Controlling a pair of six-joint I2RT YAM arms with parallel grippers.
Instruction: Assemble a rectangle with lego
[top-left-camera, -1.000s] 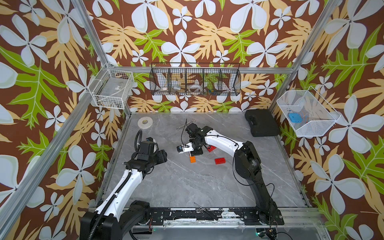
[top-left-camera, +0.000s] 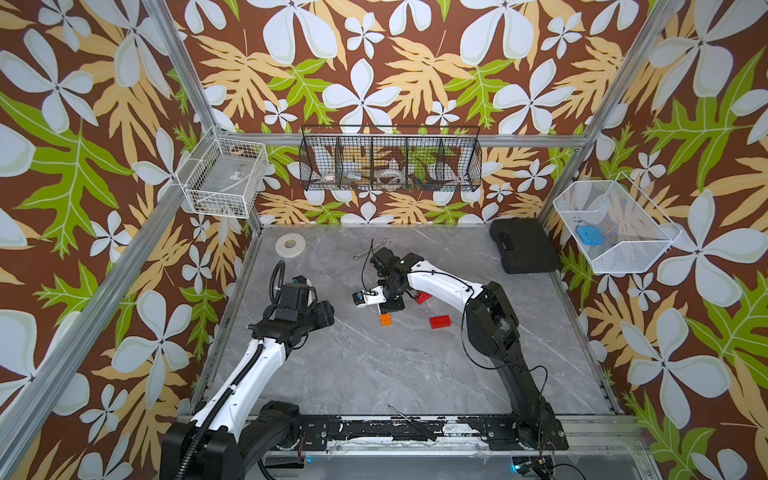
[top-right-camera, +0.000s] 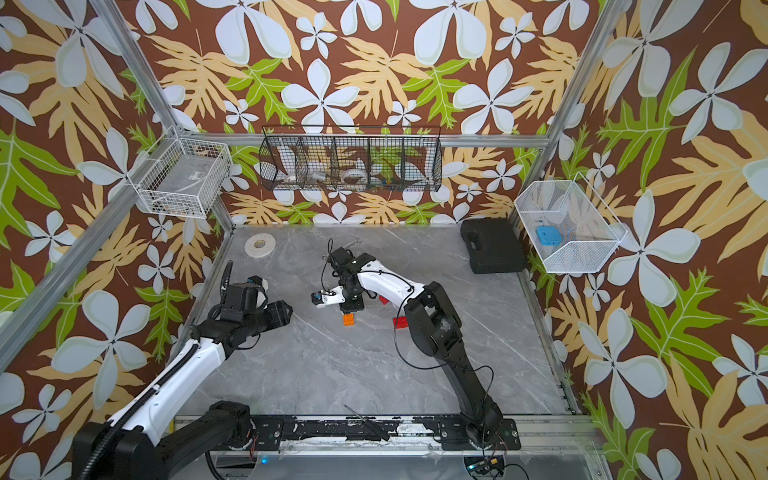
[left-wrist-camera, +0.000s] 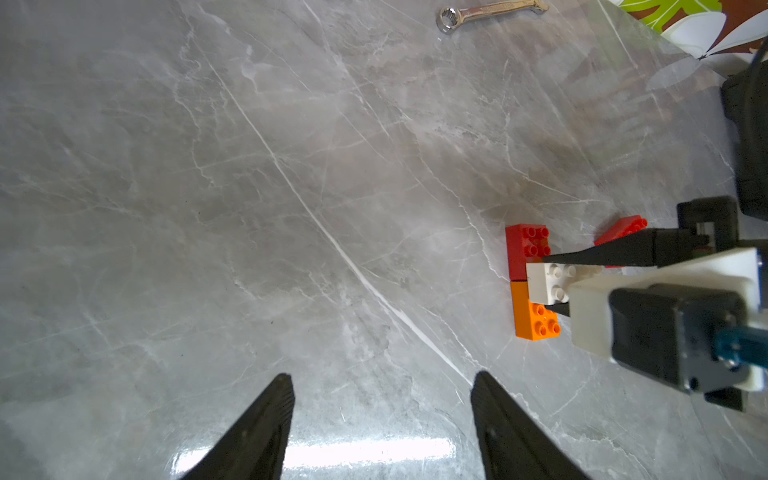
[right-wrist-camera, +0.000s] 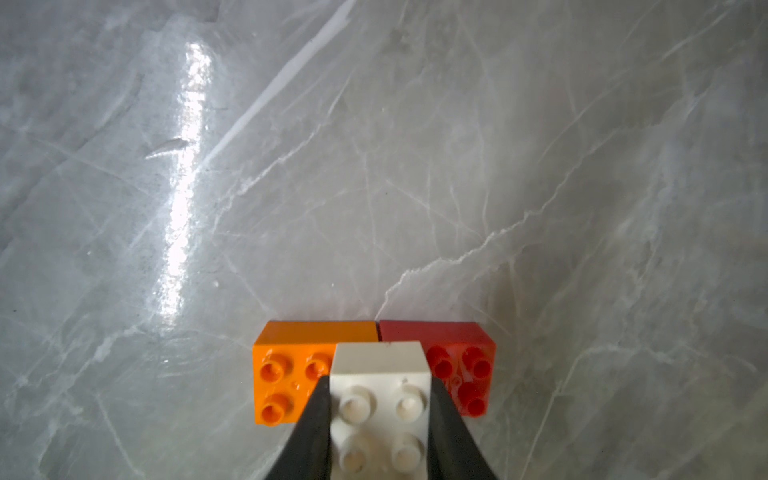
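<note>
An orange brick (right-wrist-camera: 284, 384) and a red brick (right-wrist-camera: 472, 384) lie end to end on the grey table. My right gripper is shut on a white brick (right-wrist-camera: 380, 360) held across their junction; whether it touches them I cannot tell. In the left wrist view the same red brick (left-wrist-camera: 521, 249) and orange brick (left-wrist-camera: 528, 316) sit under the white one (left-wrist-camera: 545, 281), with another red brick (left-wrist-camera: 620, 232) behind. A further red brick (top-left-camera: 440, 321) lies to the right. My left gripper stands open, nothing between its fingers, left of the bricks and above bare table.
A wrench (left-wrist-camera: 488, 12) and a tape roll (top-left-camera: 290, 245) lie at the back. A black case (top-left-camera: 524, 248) occupies the back right. Wire baskets hang on the walls. The table's front middle is clear.
Both arms are almost where they were a second ago; only very slight movement of the right arm shows around the bricks.
</note>
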